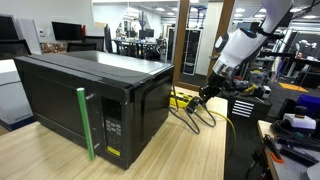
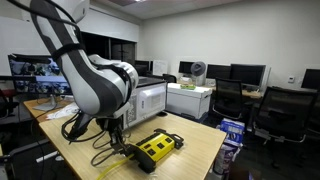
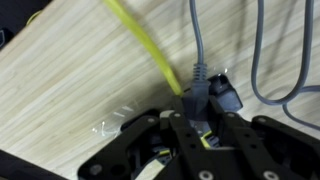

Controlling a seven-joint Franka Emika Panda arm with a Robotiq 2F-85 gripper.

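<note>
In the wrist view my gripper is shut on the grey plug of a grey cord, which runs up and away from it. A yellow cord passes close beside the plug. Behind my fingers lies a dark and yellow body, mostly hidden. The yellow power strip rests on the table in exterior view 2, just to the right of the arm's end. In exterior view 1 the gripper hangs over the cords beyond the microwave; its fingertips are too small to read there.
A black microwave with a green handle fills the left of the table. Loose grey cord loops over the wood at the right of the wrist view. The table's front is clear.
</note>
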